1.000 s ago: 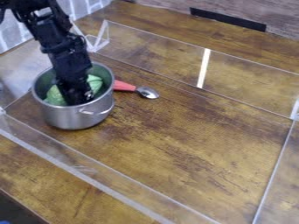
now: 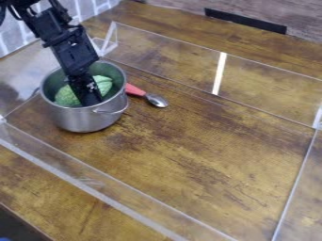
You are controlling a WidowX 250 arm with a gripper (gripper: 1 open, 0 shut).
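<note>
A steel pot (image 2: 82, 118) with a wire handle stands at the left of the wooden table, holding a green item (image 2: 66, 94). My black gripper (image 2: 88, 99) reaches down from the upper left into the pot, over the green item; its fingertips are partly hidden, and I cannot see anything held between them. A spoon (image 2: 154, 100) with a red handle lies just right of the pot, its handle end behind it.
Clear acrylic panels border the work area on the wooden table (image 2: 220, 160). The middle and right of the table are free. A white strip (image 2: 220, 73) stands out at the back.
The arm has shifted slightly right and tilted, uncovering more of the green item at the left. The pot has moved slightly to the right and back, and the spoon looks almost unmoved.
</note>
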